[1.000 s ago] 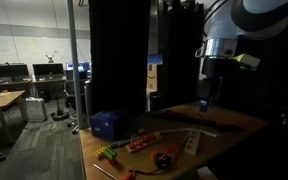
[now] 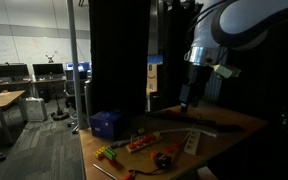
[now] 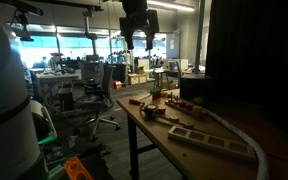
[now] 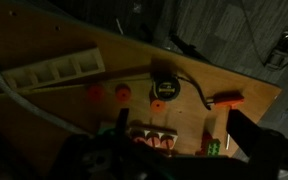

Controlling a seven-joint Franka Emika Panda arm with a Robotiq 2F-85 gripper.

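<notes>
My gripper hangs above the wooden table, clear of everything on it; in exterior view 2 it shows high up. In the wrist view its dark fingers stand wide apart, with only table and objects visible beyond the gap. Below lie a round black item, three small red-orange discs and a tray of red items. Toward one side is a pale slotted wooden block; toward the other, a red-handled tool with a black cord.
A blue box stands at the table's left back. Green and yellow pieces lie near the left edge. A long grey tube runs past the slotted block. Table edges are close to several objects.
In exterior view 1 my gripper has moved left from its earlier place over the table's right side. The table objects look unmoved.
</notes>
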